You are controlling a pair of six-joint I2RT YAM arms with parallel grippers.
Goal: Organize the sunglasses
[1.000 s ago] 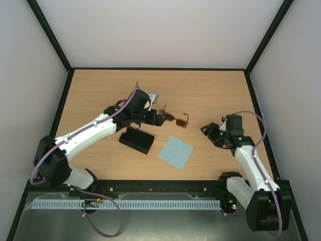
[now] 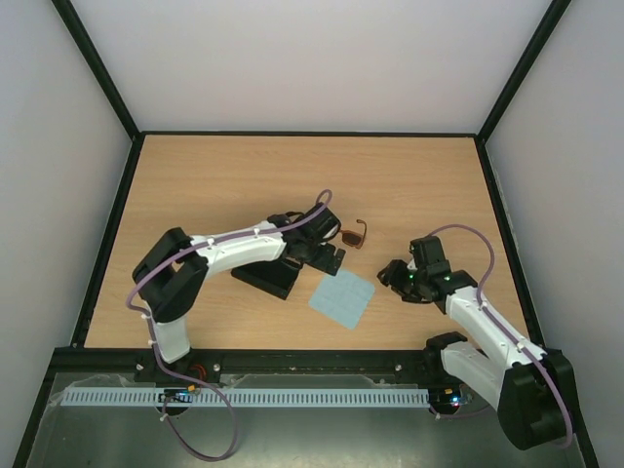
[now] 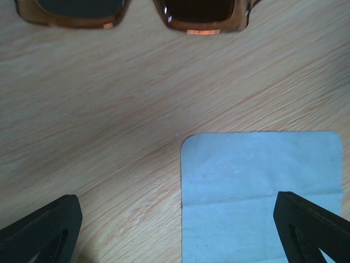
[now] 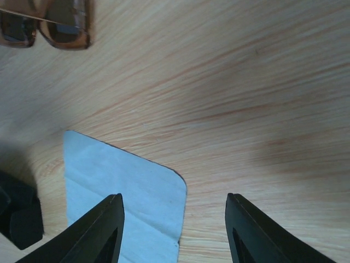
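Observation:
Brown sunglasses lie on the table with a temple unfolded; in the top view my left arm hides one half of them. Both lenses of the sunglasses show at the top of the left wrist view. A light blue cloth lies flat in front of them, and a black case rests to its left, partly under the left arm. Over the cloth's far left edge, my left gripper is open and empty. To the cloth's right, my right gripper stands open, nothing between its fingers.
The left gripper's dark body shows at the left edge of the right wrist view, close to the cloth. The table's far side and right part are clear.
My left gripper has moved right and toward the front, from beside the sunglasses to the cloth, now covering part of the sunglasses from above. My right gripper has shifted left toward the cloth.

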